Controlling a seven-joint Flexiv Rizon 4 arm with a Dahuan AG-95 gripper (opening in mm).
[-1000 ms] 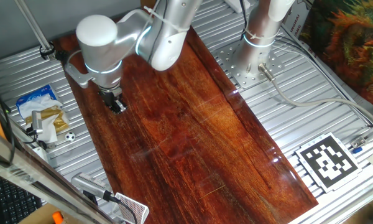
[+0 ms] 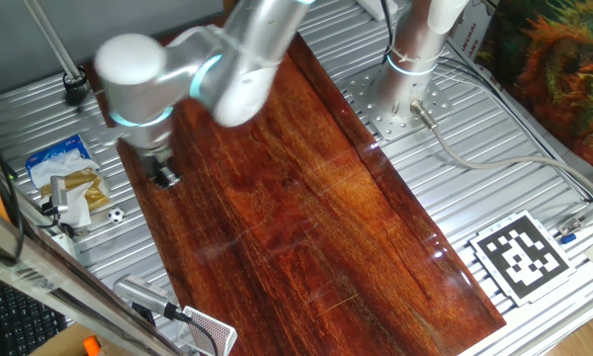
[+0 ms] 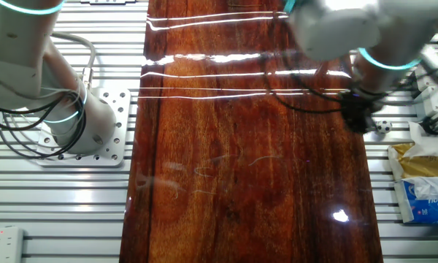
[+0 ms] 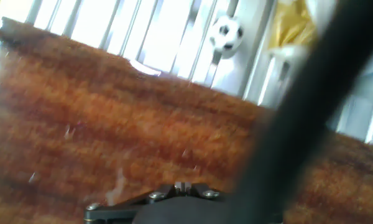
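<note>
My gripper (image 2: 166, 179) hangs over the far left part of the dark wooden board, near its left edge. In exterior view 2 the gripper (image 3: 359, 120) is blurred, close to the board's edge. At the bottom of the wrist view the gripper has its fingertips together, with nothing showing between them. A small black-and-white soccer ball (image 2: 117, 215) lies off the board on the ribbed metal table, apart from the gripper. The same ball (image 4: 226, 33) appears at the top of the wrist view.
A blue and gold tissue pack (image 2: 71, 183) lies left of the board (image 2: 287, 208). The board's top is bare. A camera on a stand (image 2: 146, 294) is at the lower left, and a marker plate (image 2: 522, 257) lies at right. A dark, blurred strip (image 4: 298, 106) crosses the wrist view.
The arm has moved left toward the board's edge. The ball has shifted very slightly toward the board.
</note>
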